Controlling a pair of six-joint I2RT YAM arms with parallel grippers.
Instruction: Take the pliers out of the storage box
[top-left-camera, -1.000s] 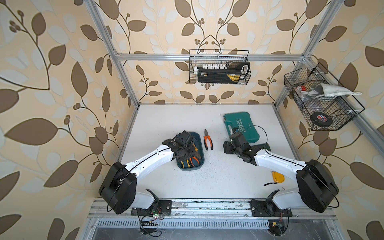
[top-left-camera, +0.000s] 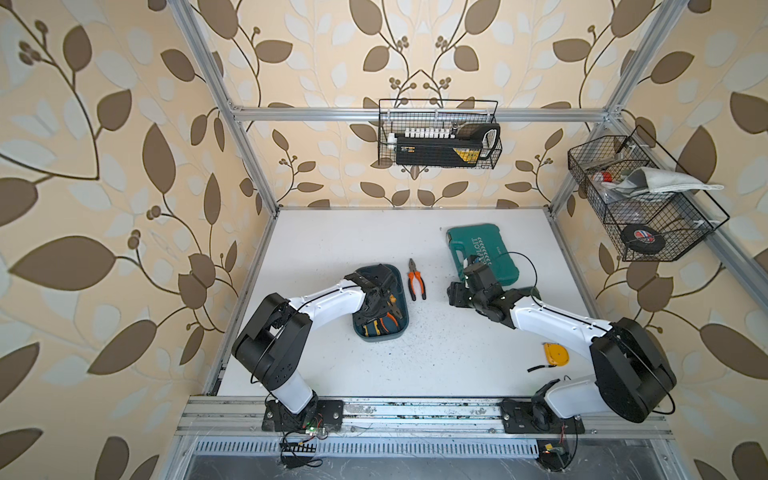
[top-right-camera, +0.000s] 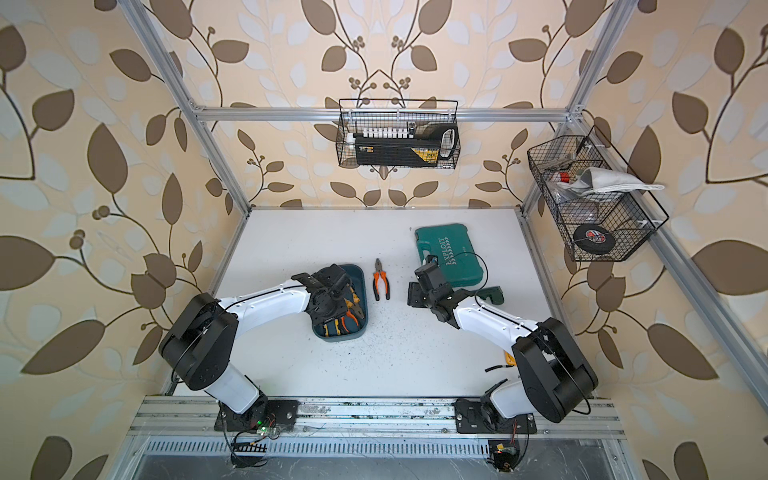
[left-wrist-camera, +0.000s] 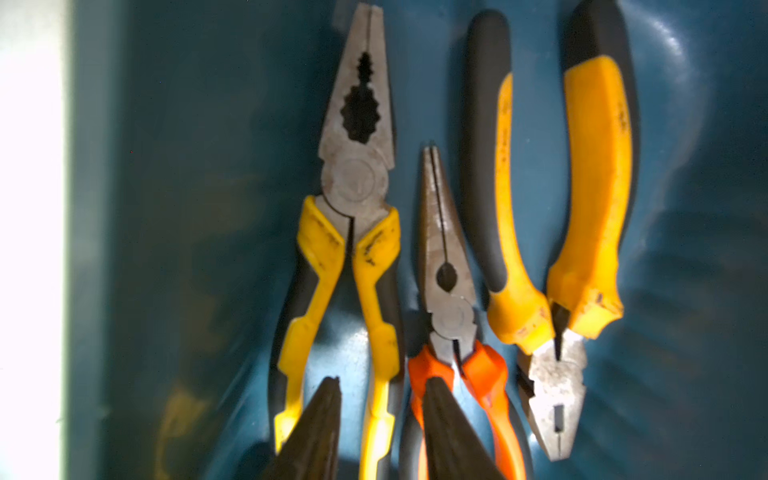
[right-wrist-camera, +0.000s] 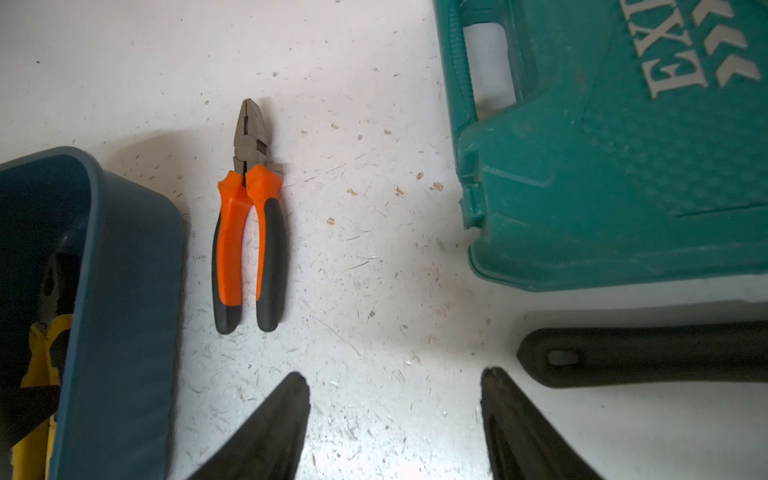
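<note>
The blue storage box (top-left-camera: 381, 336) holds long yellow pliers (left-wrist-camera: 356, 176), small orange pliers (left-wrist-camera: 452, 316) and yellow pliers (left-wrist-camera: 596, 160) lying the other way. My left gripper is over them, part open, its tips above the handles of the long yellow and small orange pliers, apparently holding nothing. Orange-black pliers (right-wrist-camera: 232, 248) lie on the table just right of the box. My right gripper stands open and empty over bare table to their right.
A green case (top-left-camera: 484, 248) lies at the back right beside a black handle (right-wrist-camera: 640, 352). A yellow tape measure (top-left-camera: 557, 354) lies at the right front. Wire baskets hang on the back and right. The back left table (top-left-camera: 320, 236) is clear.
My left arm has raised its elbow and shifted right, its gripper staying over the box and moving slightly. The right arm is almost unchanged.
</note>
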